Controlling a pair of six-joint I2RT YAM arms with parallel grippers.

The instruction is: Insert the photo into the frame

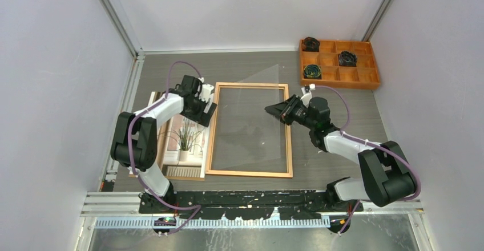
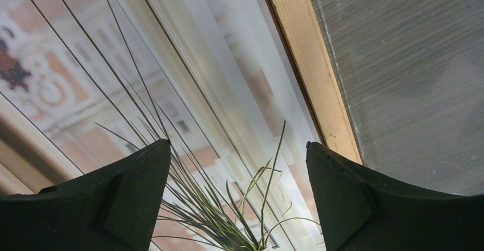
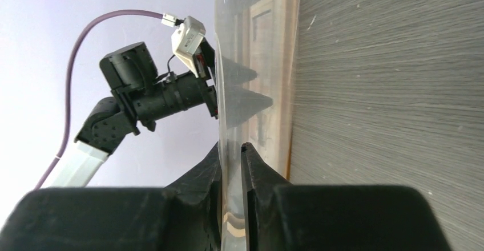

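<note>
The wooden frame [image 1: 289, 148] lies flat in the middle of the table. A clear sheet [image 1: 251, 131] stands tilted up from the frame, its right edge pinched in my right gripper [image 1: 273, 112]. In the right wrist view the see-through sheet [image 3: 254, 91] rises between the shut fingers. The photo [image 1: 185, 154], showing a potted plant, lies to the left of the frame. Above it hangs my left gripper [image 1: 210, 114], open and holding nothing. The left wrist view has the photo [image 2: 188, 108] below the spread fingers [image 2: 348, 205], beside the frame's wooden edge [image 2: 308, 63].
An orange compartment tray [image 1: 359, 63] with several dark coils stands at the back right. Grey tabletop [image 1: 337, 165] is free to the right of the frame. White walls close off both sides and the back.
</note>
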